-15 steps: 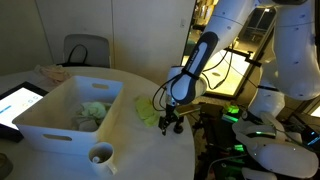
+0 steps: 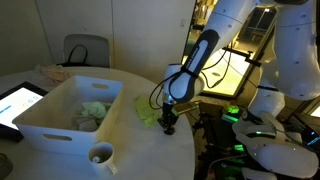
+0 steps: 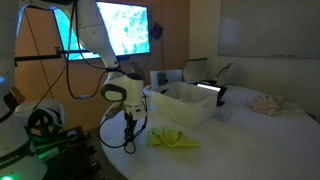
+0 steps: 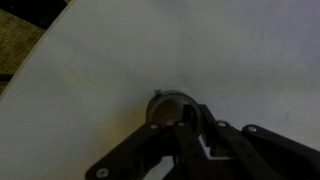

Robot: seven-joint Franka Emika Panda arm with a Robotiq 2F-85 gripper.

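Low over the table's right part in exterior view 1, my gripper (image 2: 168, 129) points down at a small dark round object. In the wrist view that object (image 4: 172, 104) shows a round rim right at the fingertips, and the gripper is shut on what looks like its edge. The view there is dark, so the object's kind is unclear. Exterior view 2 has the gripper (image 3: 130, 141) near the table's left edge, where the dark object blends with the fingers.
A yellow-green cloth (image 2: 148, 109) lies just behind the gripper. The large white box (image 2: 60, 116) holds a pale green cloth (image 2: 96, 109). A white mug (image 2: 101, 154) stands in front of the box. A pinkish cloth (image 3: 266, 104) lies far off; the large white box stands between.
The dark shape by the gripper has shifted slightly left in exterior view 1, and the arm's lower end has moved a little. The box, cloths and mug stay put.
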